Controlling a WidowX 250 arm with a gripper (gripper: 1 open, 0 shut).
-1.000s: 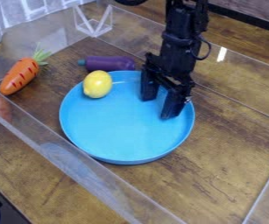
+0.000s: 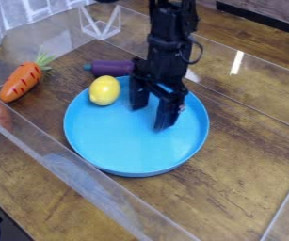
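The black gripper [image 2: 157, 99] reaches down from the top of the view into the blue plate [image 2: 128, 141], over its back half, with its fingers spread open. Just left of it a yellow lemon-like toy [image 2: 104, 89] rests on the plate's back-left rim area. A purple eggplant toy [image 2: 106, 68] lies behind the plate, partly hidden by the arm. Nothing lies between the dark fingers.
An orange carrot toy [image 2: 24, 81] lies on the wooden table [image 2: 234, 179] at the left, beside a clear plastic strip along the near-left side. The table to the right is clear.
The gripper has moved left from the plate's right rim, closer to the lemon toy, and now covers part of the eggplant's right end. The toys have not visibly moved.
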